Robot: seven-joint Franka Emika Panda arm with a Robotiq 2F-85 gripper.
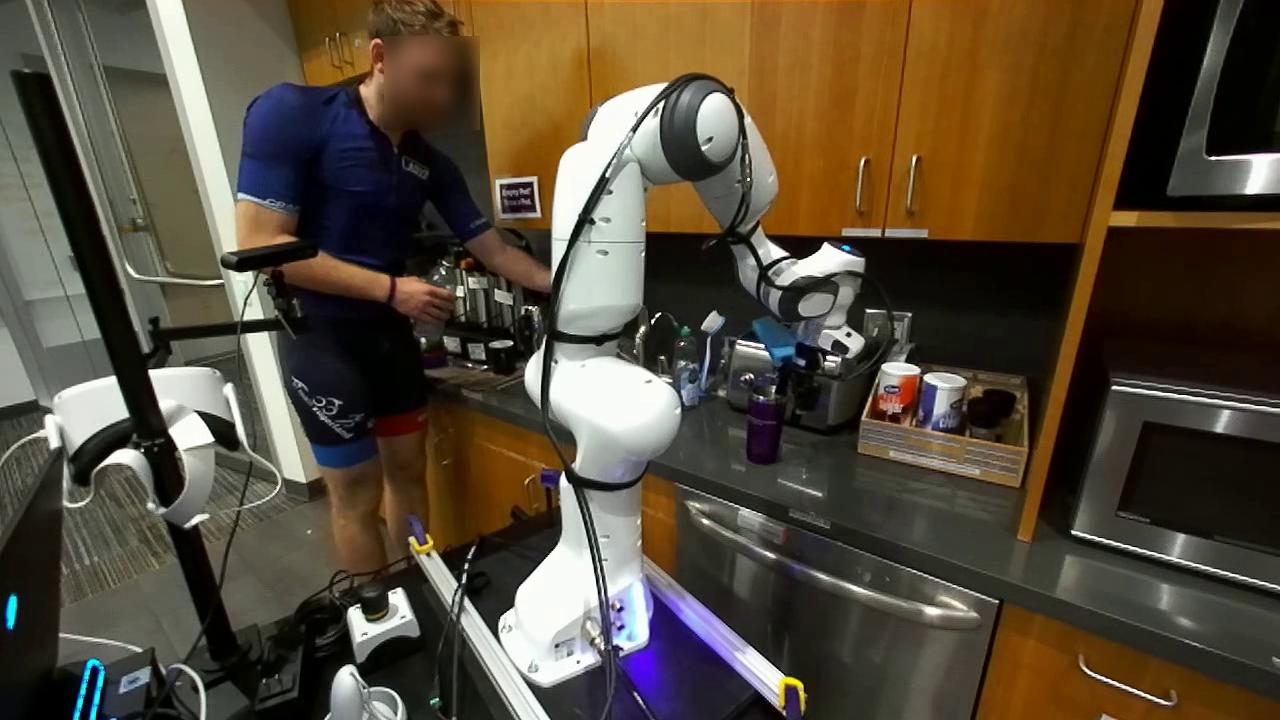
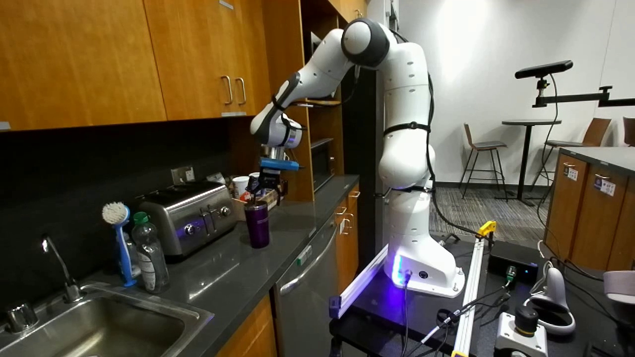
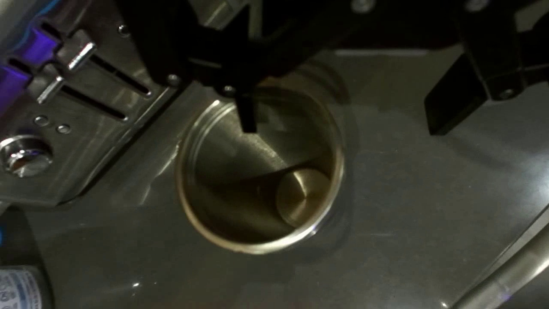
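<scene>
A purple metal cup (image 2: 257,224) stands upright on the dark counter, in front of the toaster. From the wrist view, its open mouth (image 3: 262,244) faces up, showing a bare metal inside. My gripper is open above the cup, its fingers well apart. One finger (image 3: 248,116) overlaps the cup's mouth near the rim; whether the tip dips inside I cannot tell. The other finger lies out to the right, over bare counter. Nothing shows held between them. In exterior view 2 the gripper (image 2: 267,191) hangs right over the cup's top.
Close behind the cup sits a silver toaster (image 2: 190,217). A box of canisters (image 1: 942,452) stands to its right in exterior view 1. A soap bottle (image 2: 150,256) and a brush (image 2: 124,250) stand by the sink (image 2: 199,318). Counter in front of the box is clear.
</scene>
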